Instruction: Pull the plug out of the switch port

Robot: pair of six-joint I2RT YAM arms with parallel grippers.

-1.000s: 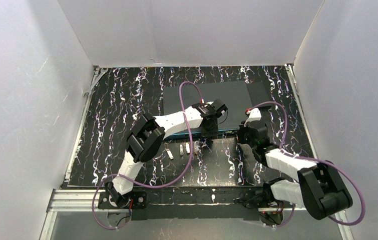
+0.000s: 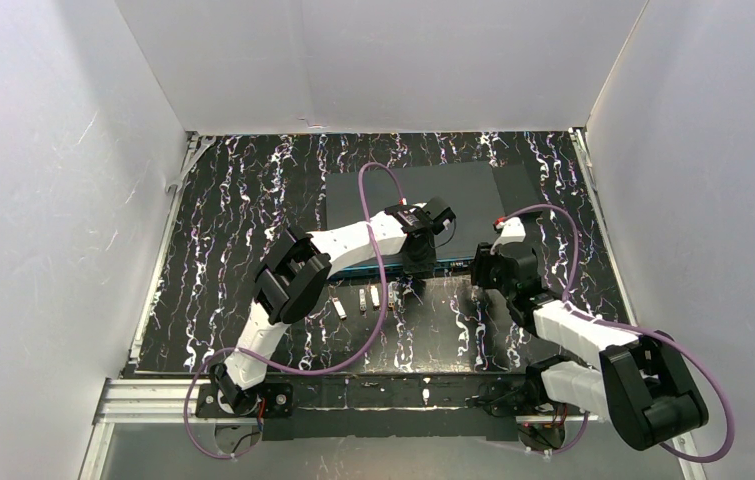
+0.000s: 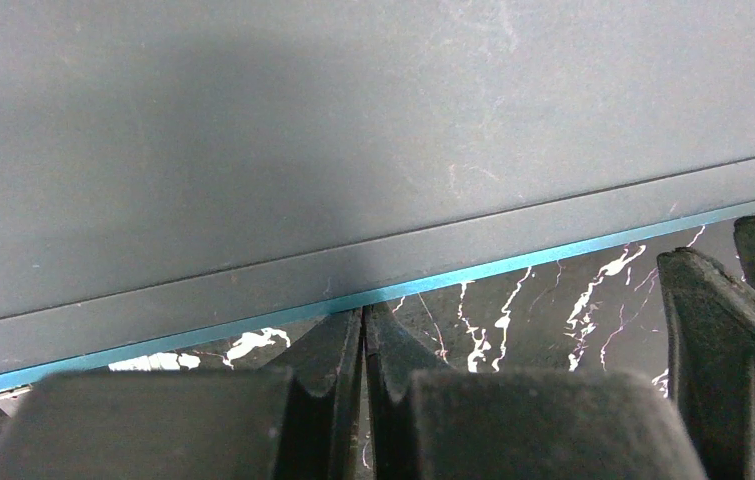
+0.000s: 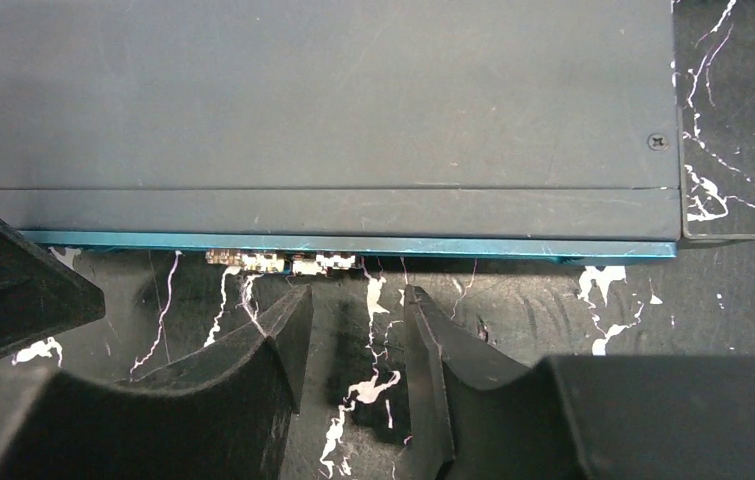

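The switch (image 2: 473, 195) is a flat grey box with a blue front edge, lying on the dark marbled table. In the right wrist view, short metallic plugs or modules (image 4: 245, 262) jut from under the front edge of the switch (image 4: 453, 150). Just in front of that edge stands my right gripper, open, its gap empty and its left finger nearest the metallic pieces. My left gripper is shut at the blue edge (image 3: 513, 268), with nothing showing between its fingertips. Whatever sits in the ports there is hidden beneath the edge.
Several small pale modules (image 2: 362, 300) lie loose on the table in front of the switch, near the left arm. Purple cables (image 2: 380, 270) loop along both arms. Bare table (image 2: 453, 340) stretches before the switch between the arms. A bracket (image 4: 718, 238) sticks out at the switch's right end.
The right arm has shifted slightly since about a second ago. No movement shows in the left arm, the switch or the loose modules.
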